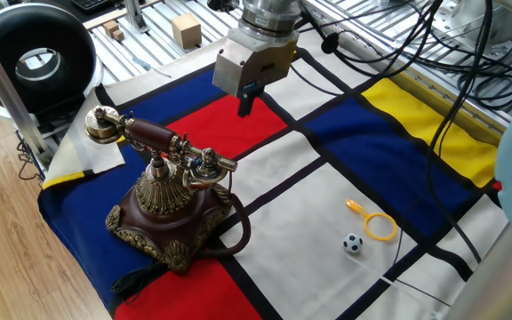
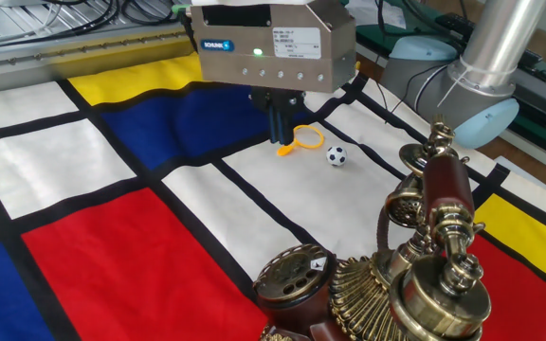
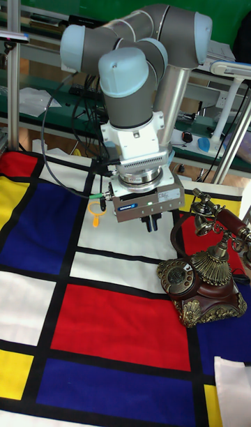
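Note:
My gripper (image 1: 245, 114) hangs in the air above the cloth, over the red patch as seen in exterior view 1. Its dark fingers (image 2: 281, 128) point down and stand close together, with no gap and no object showing between them. A yellow-orange ring with a handle (image 1: 380, 226) lies flat on the white patch. Beside it rests a small black-and-white ball (image 1: 352, 243). In exterior view 2 the fingertips overlap the handle of the ring (image 2: 309, 137) only along the line of sight. An ornate brown and brass telephone (image 1: 174, 213) stands upright, its handset (image 1: 154, 135) on the cradle.
A cloth (image 3: 118, 319) in red, blue, yellow and white blocks covers the table. Small cardboard blocks (image 1: 186, 30) lie beyond its far edge. Loose black cables (image 1: 452, 107) hang at the right in exterior view 1. Much of the cloth is clear.

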